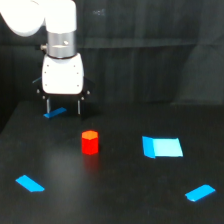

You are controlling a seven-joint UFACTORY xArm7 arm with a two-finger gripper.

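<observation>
A red block (90,142) stands upright near the middle of the dark table, left of centre, its top hexagonal in outline. Over the back left of the table hangs my white gripper (64,104), behind and to the left of the block and apart from it. Its dark fingers are spread wide, and nothing shows between them. To the right of the block lies a light-blue square (167,147) with a darker blue strip along its left side; whether it is flat or a shallow box I cannot tell.
Blue tape strips mark the table: one at the back left (55,112) beneath the gripper, one at the front left (30,183) and one at the front right (200,192). A dark curtain (150,60) closes off the back. Between block and square the table is clear.
</observation>
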